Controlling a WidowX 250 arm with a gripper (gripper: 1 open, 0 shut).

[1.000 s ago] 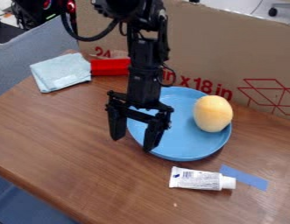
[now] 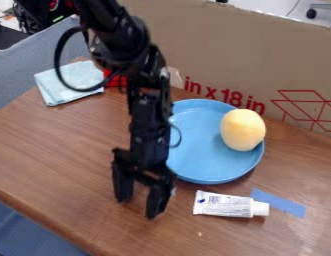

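The black gripper [image 2: 138,196] is low over the wooden table just left of a white toothpaste tube [image 2: 228,205], its two fingers apart with nothing visible between them. Behind it a blue plate [image 2: 208,155] holds a round pale yellow object [image 2: 243,130] on its right part. The arm hides part of the plate's left side.
A folded light cloth [image 2: 68,80] lies at the back left, near a red object [image 2: 114,78] mostly behind the arm. A cardboard wall [image 2: 248,60] bounds the back. Blue tape [image 2: 281,203] lies right of the plate. The left table surface is clear.
The gripper has moved toward the front and left, down from over the plate to the bare table beside the tube. The other objects look unmoved.
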